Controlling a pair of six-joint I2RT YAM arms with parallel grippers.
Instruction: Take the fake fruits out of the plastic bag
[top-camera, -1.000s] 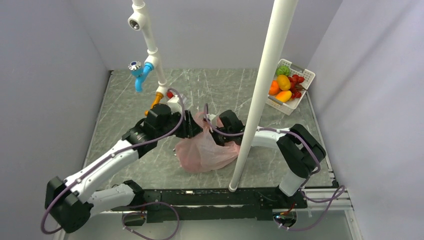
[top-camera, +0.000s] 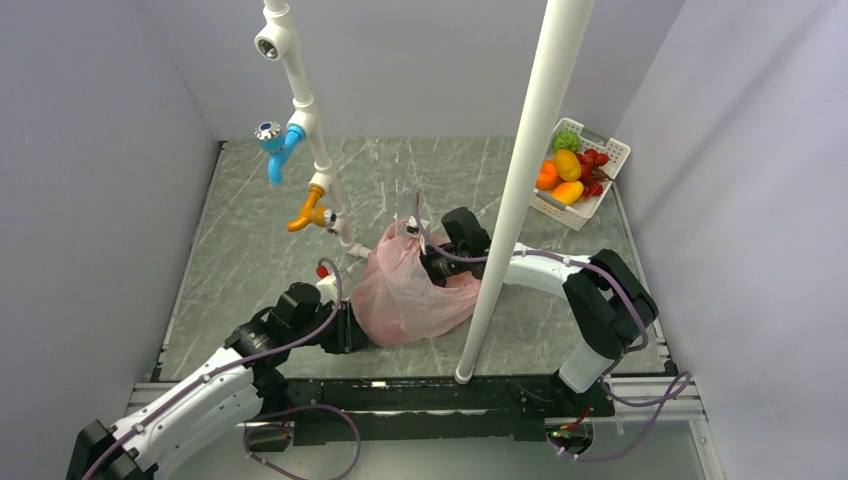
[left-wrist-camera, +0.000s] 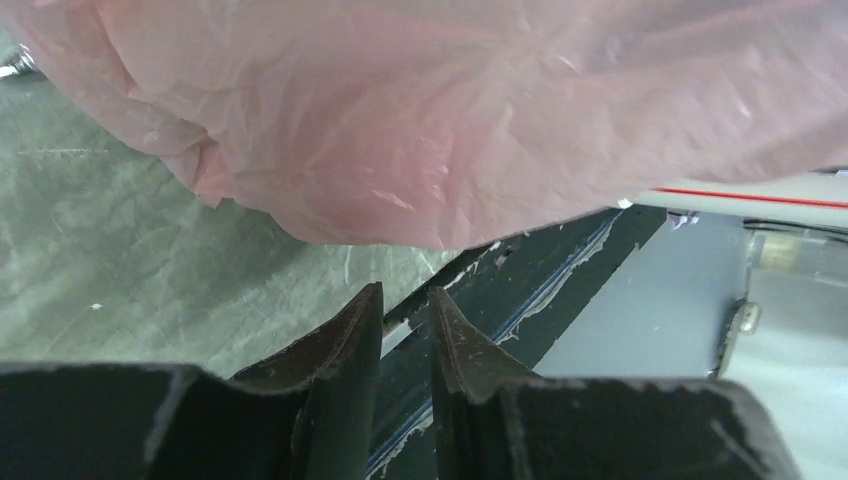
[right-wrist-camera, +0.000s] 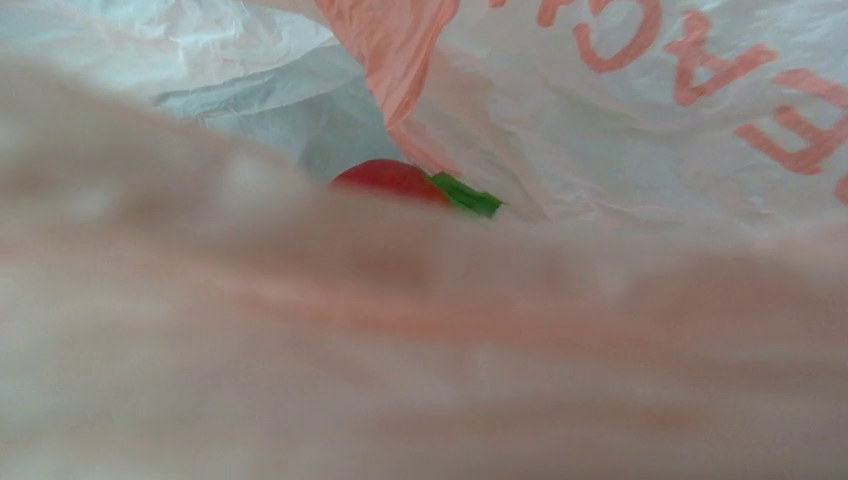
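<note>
A translucent pink plastic bag (top-camera: 405, 300) lies crumpled on the counter. My left gripper (top-camera: 350, 330) is low at the bag's front-left edge; in the left wrist view its fingers are close together under the pink film (left-wrist-camera: 420, 120), with nothing clearly seen between them. My right gripper (top-camera: 432, 268) is at the bag's opening, partly inside. The right wrist view looks into the bag at a red fruit (right-wrist-camera: 385, 178) with a green top (right-wrist-camera: 465, 195), partly hidden by blurred film; the right fingers are not visible there.
A white basket (top-camera: 545, 205) of assorted fruit stands at the back right. A white pole (top-camera: 525, 150) crosses in front of the right arm. Pipes with blue and orange taps (top-camera: 305, 210) rise left of the bag. The back of the counter is clear except for the fruit basket at the right.
My left arm has moved down toward the front edge, from above the bag's upper left to its lower left. The right gripper has shifted only slightly.
</note>
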